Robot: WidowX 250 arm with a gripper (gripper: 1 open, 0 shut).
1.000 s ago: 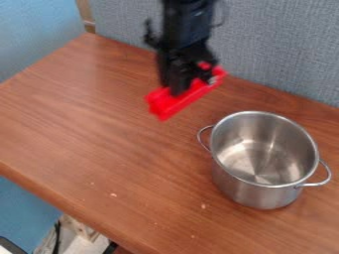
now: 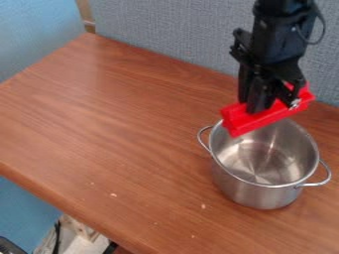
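Observation:
My black gripper (image 2: 269, 94) hangs at the upper right, shut on a red block (image 2: 245, 120) that it holds at a slant over the back rim of a steel pot (image 2: 265, 187). The pot has two handles and stands on the right part of the wooden table. The block hides part of the pot's opening. The pot's visible inside looks empty.
The wooden table (image 2: 93, 119) is clear across its left and middle. A grey padded wall (image 2: 159, 30) runs along the back, and a blue surface lies beyond the table's left edge.
The gripper has carried the red block to the right, from above the middle of the table to over the pot, which has stayed in place.

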